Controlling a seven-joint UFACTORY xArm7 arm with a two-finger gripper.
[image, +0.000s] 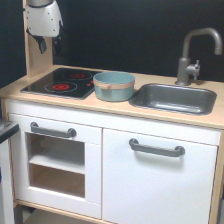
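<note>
A toy kitchen fills the view. Its black cooktop (62, 82) with red rings is at the left of the wooden counter. A teal pot (114, 89) stands between the cooktop and the steel sink (172, 98), which has a tall tap (186, 60) behind it. At the upper left, the gripper (40, 44) hangs high above the counter's back left corner, apart from the pot. Its fingers are small and dark, and whether they are open or shut is unclear.
Below the counter are a white oven front (64, 132) with an open window and a white cupboard door (157, 180) with a grey handle. A grey and white object (5, 150) stands at the left edge. The air above the counter is otherwise clear.
</note>
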